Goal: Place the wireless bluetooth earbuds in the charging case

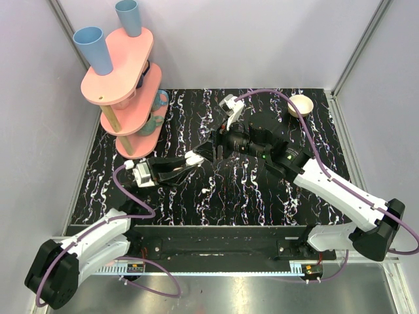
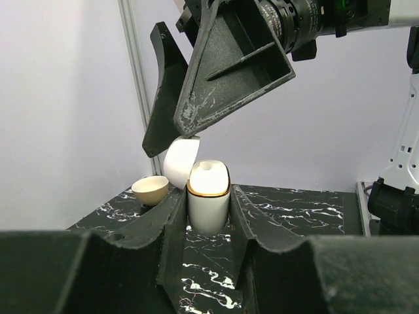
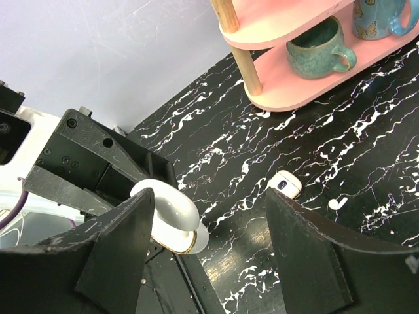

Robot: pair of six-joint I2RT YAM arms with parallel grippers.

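The white charging case point(image 2: 209, 209), with a gold rim, is upright between the fingers of my left gripper, which is shut on it. Its white lid point(image 2: 180, 160) is raised, just under a finger of my right gripper point(image 1: 215, 147). The right wrist view shows that gripper's fingers spread above and beside the case and lid point(image 3: 171, 203), apparently holding nothing. A small white piece point(image 3: 337, 203), likely an earbud, lies on the marble table beside a small white square object point(image 3: 283, 184).
A pink tiered shelf point(image 1: 111, 85) with cups and mugs stands at the back left, a cream bowl point(image 1: 300, 105) at the back right. The marble table point(image 1: 275, 203) is mostly clear.
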